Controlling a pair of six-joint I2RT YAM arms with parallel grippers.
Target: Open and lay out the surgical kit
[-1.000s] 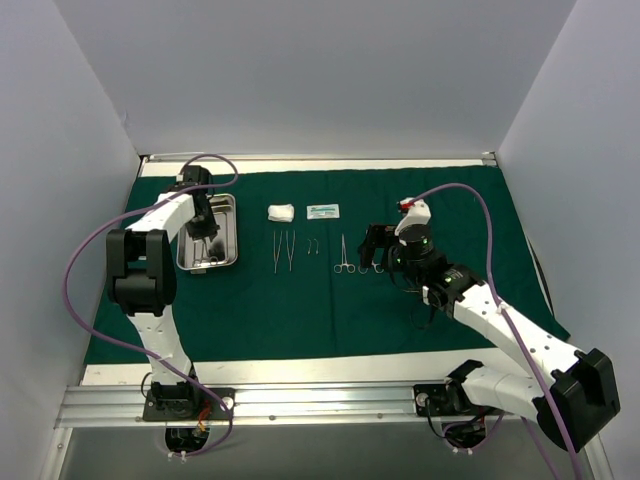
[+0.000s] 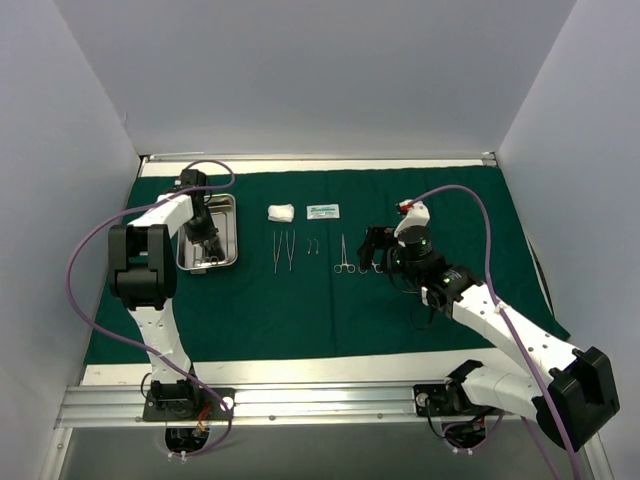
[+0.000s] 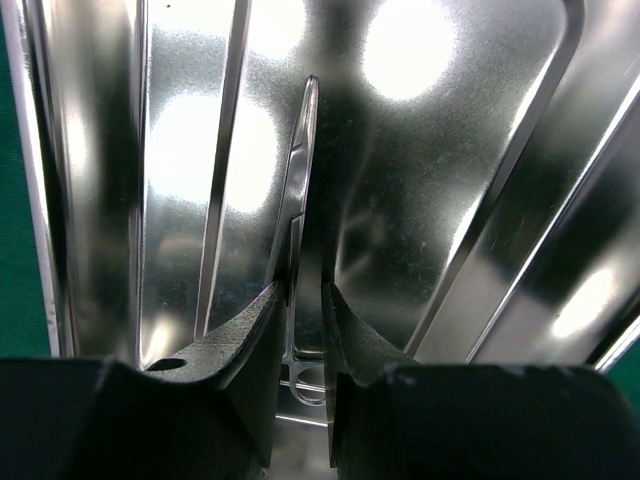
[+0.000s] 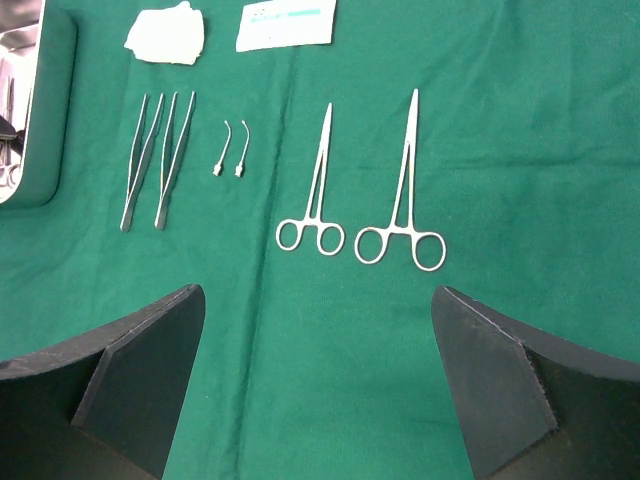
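Note:
The steel tray sits at the left of the green cloth with my left gripper down inside it. In the left wrist view a slim steel scissor-like instrument lies in the tray between the open fingertips of my left gripper. My right gripper hangs open above the cloth, over laid-out instruments: two tweezers, two small curved pieces, and two ring-handled clamps.
A folded white gauze and a flat packet lie behind the instruments. The cloth's front middle and far right back are clear.
My left gripper has moved lower into the tray, slightly toward the front. The right arm is essentially unchanged.

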